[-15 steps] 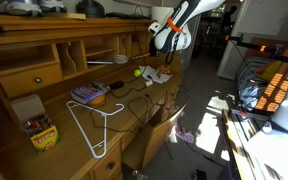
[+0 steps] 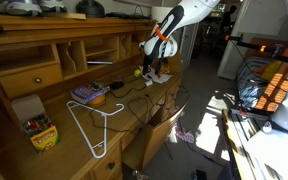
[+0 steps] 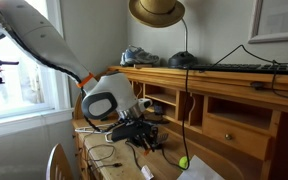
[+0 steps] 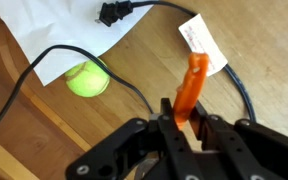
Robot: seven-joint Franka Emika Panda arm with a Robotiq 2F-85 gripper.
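Note:
An orange stick-like object point(image 4: 191, 88) is held in my gripper, which is shut on its lower part. Its free end points up, toward the camera's far side, and I cannot tell what it is. In exterior view 1 the gripper point(image 2: 156, 72) is low over the far end of the wooden desk point(image 2: 59, 160). The arm's white wrist point(image 3: 112, 95) covers part of the desk in exterior view 2. Below the gripper lie a yellow-green tennis ball point(image 4: 87, 79), a white sheet point(image 4: 49, 28) and a black plug point(image 4: 111, 13) with its cable.
A white tag point(image 4: 204, 42) lies by the cable. Nearer on the desk are a white hanger point(image 2: 92, 128), a colourful box point(image 2: 40, 130) and dark cables. Desk cubbies point(image 2: 34, 80) rise along the back. Bare wood shows around the hanger.
In exterior view 1 the arm has come down and slightly left, closer to the desk top near the ball and papers. The hanger and box have not moved.

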